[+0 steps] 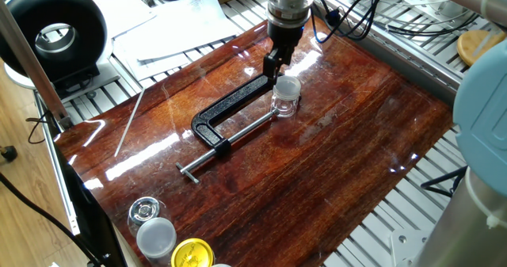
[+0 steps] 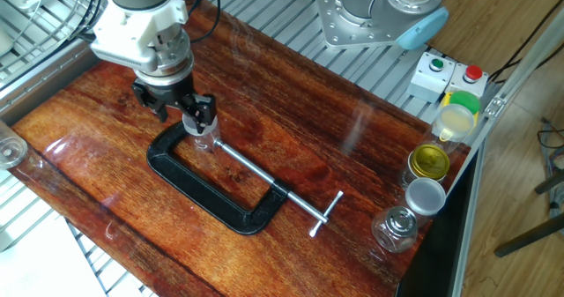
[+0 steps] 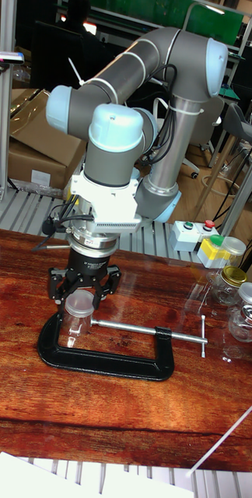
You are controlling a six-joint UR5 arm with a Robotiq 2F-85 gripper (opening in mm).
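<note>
A clear jar [image 1: 285, 103] with a whitish lid [image 1: 287, 87] stands upright between the ends of a black C-clamp [image 1: 207, 121]. The clamp lies flat on the wooden board, and its silver screw [image 1: 252, 130] reaches to the jar's side; whether they touch, I cannot tell. Just above the jar hangs my gripper [image 3: 78, 302], pointing down. Its black fingers [image 2: 204, 110] are spread apart, clear of the lid, with nothing held between them. In exterior view 2 the gripper hides part of the lid [image 2: 196, 125].
Several lidded jars, one with a gold lid [image 2: 430, 161], line the board's edge beyond the clamp's handle [image 2: 326, 214]. Red and green button boxes [image 2: 448, 75] stand off the board. A thin white stick [image 3: 220, 440] lies near another edge. Much of the board's middle is bare.
</note>
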